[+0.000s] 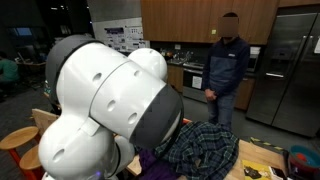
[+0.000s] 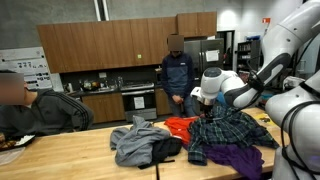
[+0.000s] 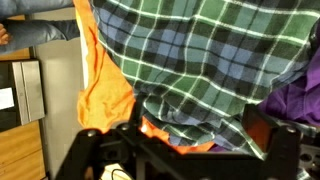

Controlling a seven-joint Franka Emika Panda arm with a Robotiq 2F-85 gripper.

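A dark green and navy plaid cloth fills most of the wrist view and lies crumpled on the table at the right in exterior view 2. Over it, my gripper stands open, its two fingers far apart and nothing held between them. An orange cloth shows along the plaid cloth's left side. Purple cloth lies at its right. In exterior view 2 the gripper is small and low, close to the plaid pile; whether it touches the fabric I cannot tell.
Grey cloth and a black cloth lie left of the plaid pile. The wooden table has bare room at its left. A person stands behind the table. Yellow items lie near its right end.
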